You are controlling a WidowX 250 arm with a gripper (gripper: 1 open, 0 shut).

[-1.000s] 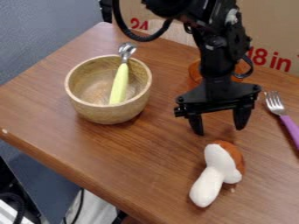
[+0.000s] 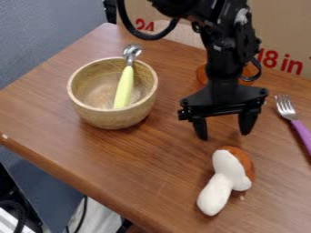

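Note:
My black gripper (image 2: 224, 124) hangs over the middle-right of the wooden table, fingers pointing down and spread apart, with nothing visible between them. To its left is a light wooden bowl (image 2: 95, 106) holding a spoon (image 2: 124, 84) with a pale yellow handle and metal head. Below the gripper, near the front, lies a white toy mushroom (image 2: 220, 185) with a brown cap. At the right edge lies a fork (image 2: 297, 131) with a purple handle.
An orange round object (image 2: 203, 74) is partly hidden behind the arm. A cardboard panel (image 2: 283, 35) stands at the back. The table (image 2: 97, 164) is clear at front left, up to its edge.

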